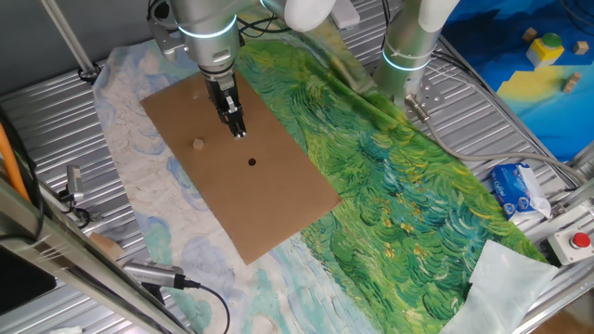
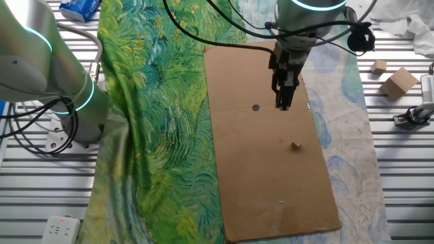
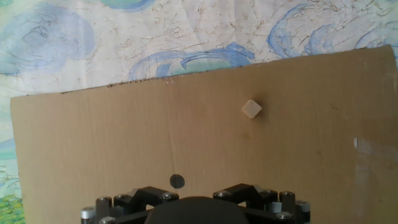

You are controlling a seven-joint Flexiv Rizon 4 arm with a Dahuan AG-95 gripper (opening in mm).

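A small wooden block (image 1: 198, 144) rests on a flat brown cardboard sheet (image 1: 288, 199). Near the middle of the sheet is a black round spot (image 1: 251, 162); whether it is a hole or a mark I cannot tell. My gripper (image 1: 239, 135) points down over the cardboard, apart from the block. In the second exterior view the block (image 2: 296, 145) lies nearer that camera than my gripper (image 2: 283, 107). From the wrist, the block (image 3: 251, 109) appears ahead and right of my open gripper, the black spot (image 3: 177, 181) just ahead of it. Nothing shows between the fingers.
Patterned cloth (image 1: 399, 213) lies under and around the cardboard. The base of my own arm (image 1: 406, 60) stands on the far side. Loose wooden blocks (image 2: 399, 84) sit on the metal slats outside the cloth. The cardboard is otherwise bare.
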